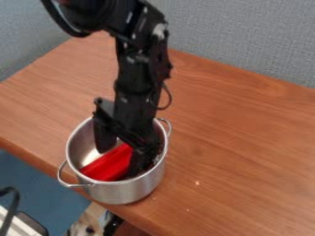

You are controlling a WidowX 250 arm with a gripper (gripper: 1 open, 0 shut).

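Observation:
A steel pot point(121, 192) with wire handles sits at the front left edge of the wooden table. Inside it lies a long red object point(106, 164). My black gripper point(124, 146) reaches down into the pot, over and beside the red object, with its fingers spread open. The lower tip of the right finger is dark against the pot's interior, so its exact contact with the red object cannot be told.
The wooden table point(240, 157) is bare to the right and behind on the left. A grey textured wall stands at the back. Beyond the near left edge are a blue floor and some cables.

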